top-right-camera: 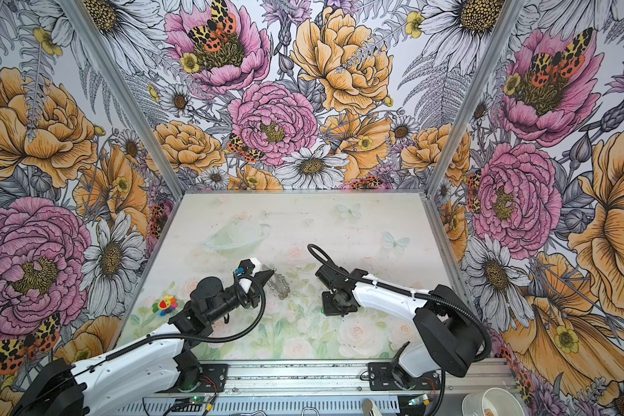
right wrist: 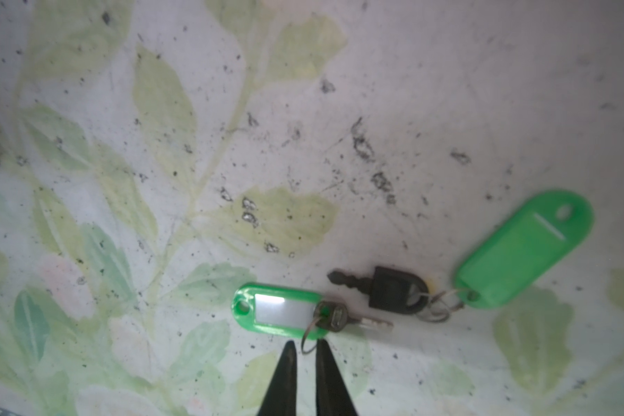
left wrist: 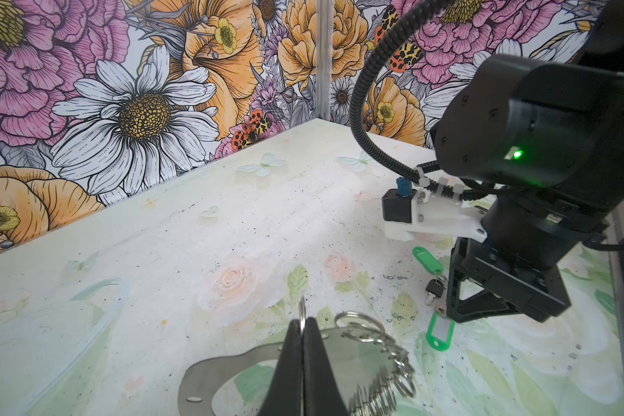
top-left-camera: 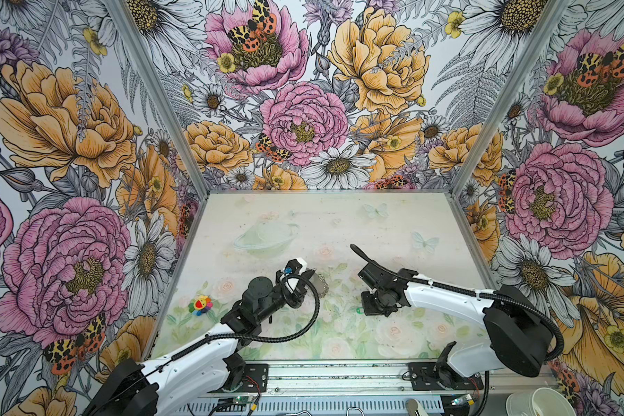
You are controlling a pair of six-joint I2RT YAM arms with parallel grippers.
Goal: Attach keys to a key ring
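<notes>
My left gripper is shut on a metal strainer (left wrist: pixel 360 326) with a coiled spring, holding it up off the table, seen in the left wrist view; a thin metal part of the strainer shows between its fingers. Below my right gripper lie two green tags, one (right wrist: pixel 277 308) with a silver key (right wrist: pixel 339 317), the other (right wrist: pixel 516 253) with a black-headed key (right wrist: pixel 395 289). My right gripper's fingers stand part open at the wire ring of the silver key's tag; whether they touch it I cannot tell.
A colourful flower-shaped object (top-left-camera: pixel 202 303) lies at the table's left. The back of the table (top-left-camera: pixel 326 215) is clear, bordered by patterned walls.
</notes>
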